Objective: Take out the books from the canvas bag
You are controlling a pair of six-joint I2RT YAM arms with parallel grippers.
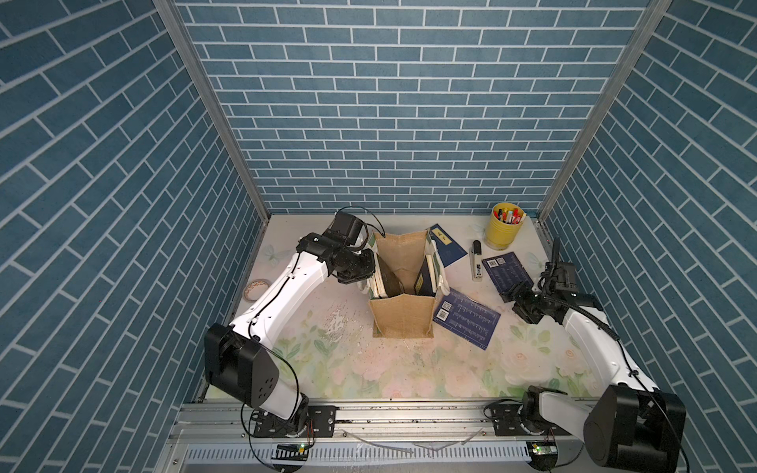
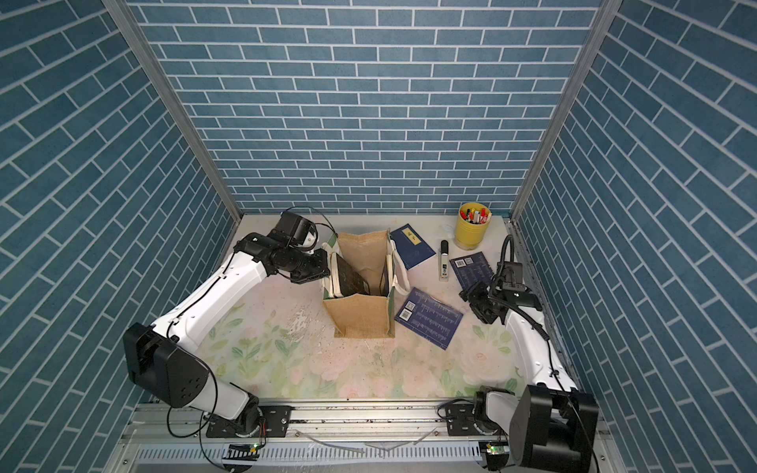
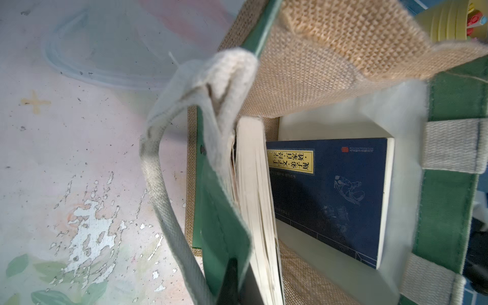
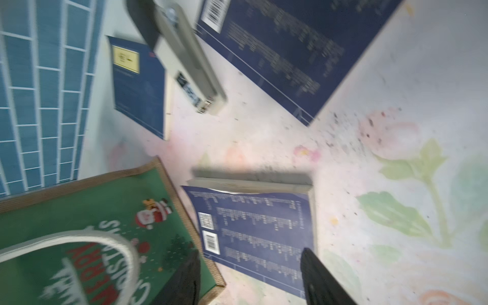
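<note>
The burlap bag stands upright at the centre. A cream-paged book stands along its left side, and a navy book is inside. My left gripper is at that left edge, shut, fingertips by the green flap and pages. My right gripper hangs open above the right of the table, with nothing between its fingers. Below it a navy book lies beside the bag; another lies farther right and a third behind.
A yellow pen cup stands at the back right, with a stapler in front. A round item lies at the left. The front of the table is clear.
</note>
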